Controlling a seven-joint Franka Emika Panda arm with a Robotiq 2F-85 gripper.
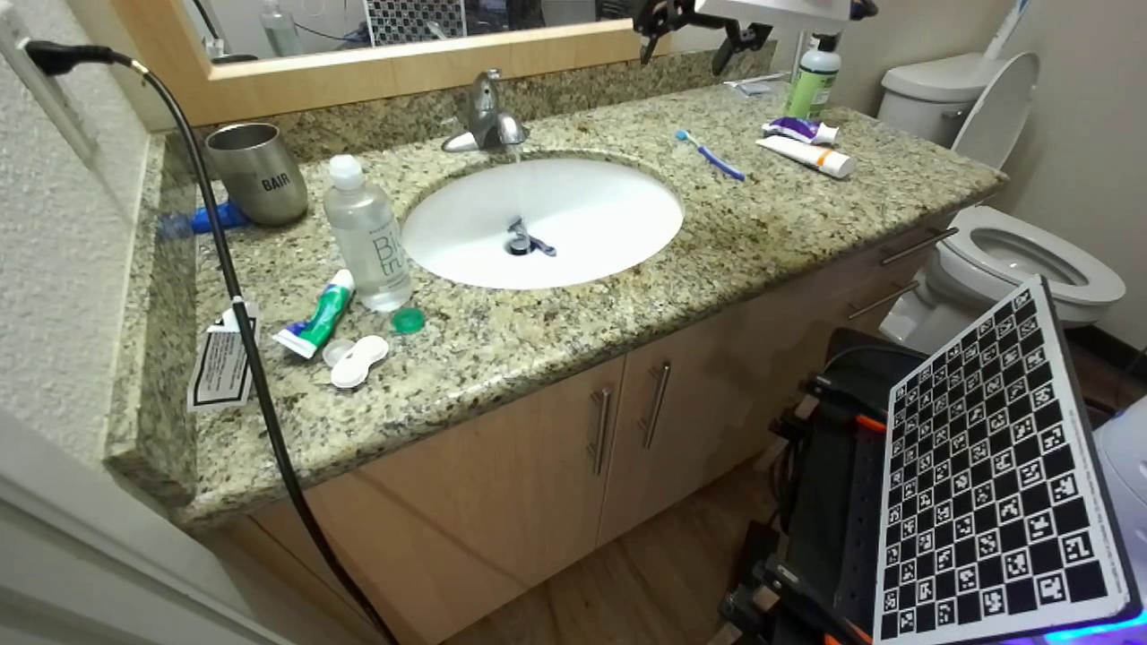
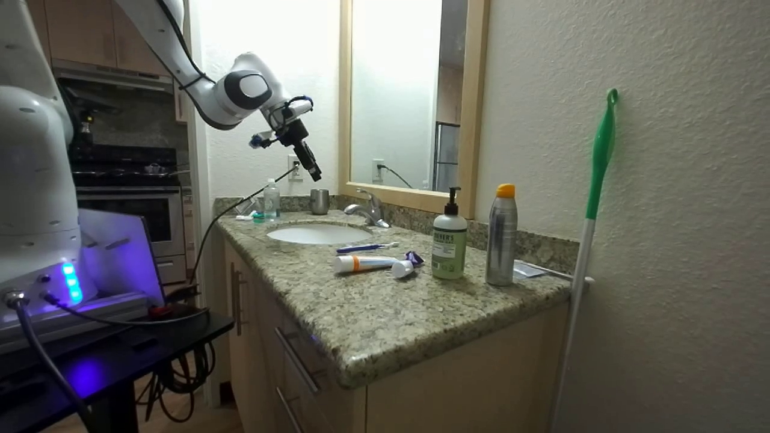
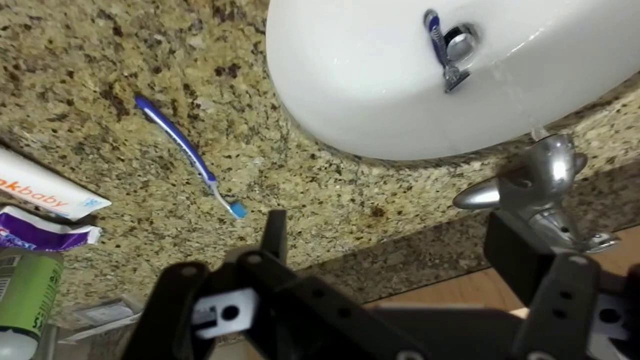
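My gripper (image 1: pixel 685 55) hangs high above the back of the counter, between the faucet (image 1: pixel 492 118) and the green soap bottle (image 1: pixel 813 81). Its fingers (image 3: pixel 276 234) are spread wide in the wrist view, and the gap between them is empty. Water (image 3: pixel 538 131) runs from the spout into the white sink (image 3: pixel 354 90). A blue razor (image 3: pixel 439 45) lies in the basin against the drain (image 3: pixel 460 43). On the granite to the sink's right, seen from the front, rests a blue toothbrush (image 1: pixel 712 158), touched by nothing.
A white toothpaste tube (image 1: pixel 808 155) and a purple one (image 1: pixel 801 130) lie near the soap. At the left stand a clear bottle (image 1: pixel 367 242) and a metal cup (image 1: pixel 256 177), with a green tube (image 1: pixel 319 313) and contact lens case (image 1: pixel 359 361) nearby. A black cable (image 1: pixel 247 322) crosses the left side.
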